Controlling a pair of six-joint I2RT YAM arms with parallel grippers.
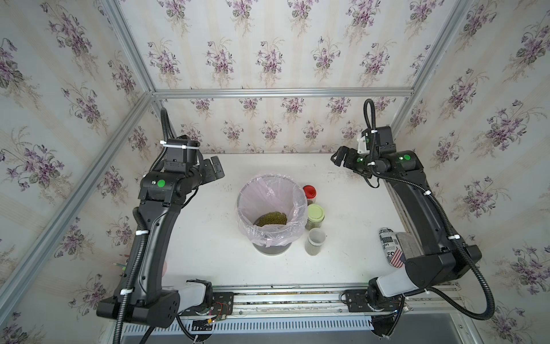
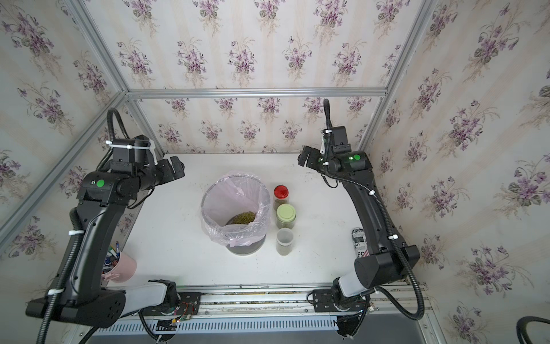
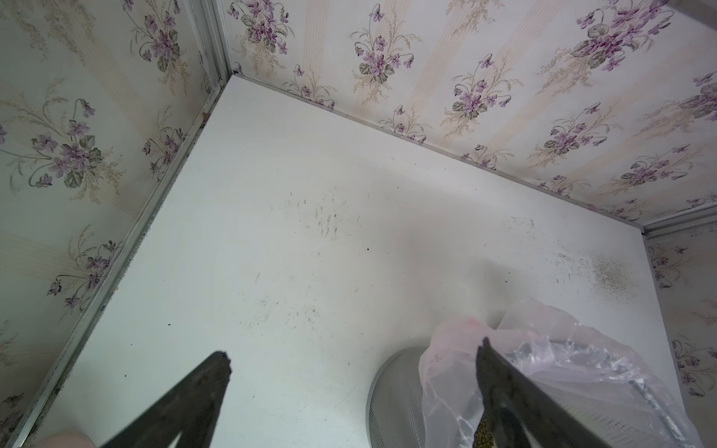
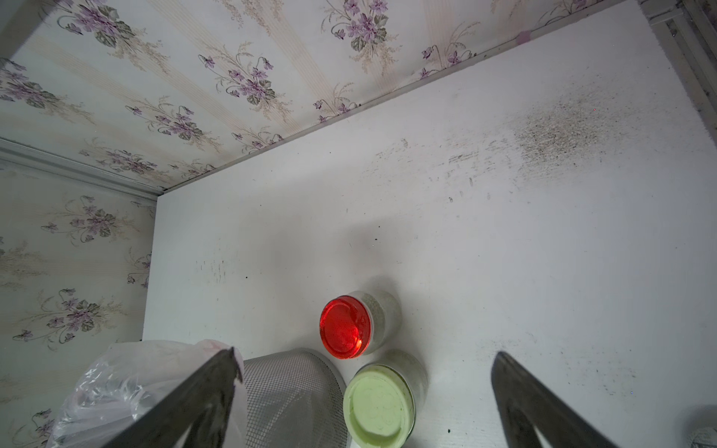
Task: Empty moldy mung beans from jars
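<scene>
A mesh bin lined with a pink plastic bag [image 1: 269,195] stands mid-table, green mung beans [image 1: 270,219] inside. To its right stand a red-lidded jar [image 4: 345,325], a green-lidded jar [image 4: 377,408] and a jar without a visible lid [image 2: 284,240]. My left gripper [image 1: 210,167] hangs open above the table, left of the bin; my right gripper [image 2: 308,156] hangs open above and right of the jars. Neither has anything between its fingers.
A pink cup of pens [image 2: 121,268] sits at the front left. A printed item [image 1: 391,247] lies at the right edge. The table's back is clear.
</scene>
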